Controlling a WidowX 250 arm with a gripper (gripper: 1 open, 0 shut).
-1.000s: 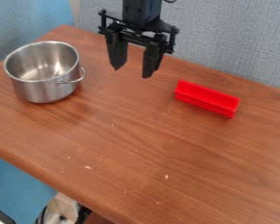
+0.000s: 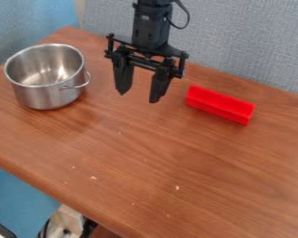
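My black gripper [image 2: 141,82] hangs over the back middle of the wooden table, its two fingers spread open with nothing between them. To its right lies a red rectangular block [image 2: 219,106]. A steel pot [image 2: 46,88] with wire handles stands to its left.
The wooden table [image 2: 152,172] is bare across the front and middle. Grey textured panels stand behind it. The table's left edge drops to a blue surface at the lower left.
My gripper has come lower and slightly forward over the table, still open. The pot and red block have not moved.
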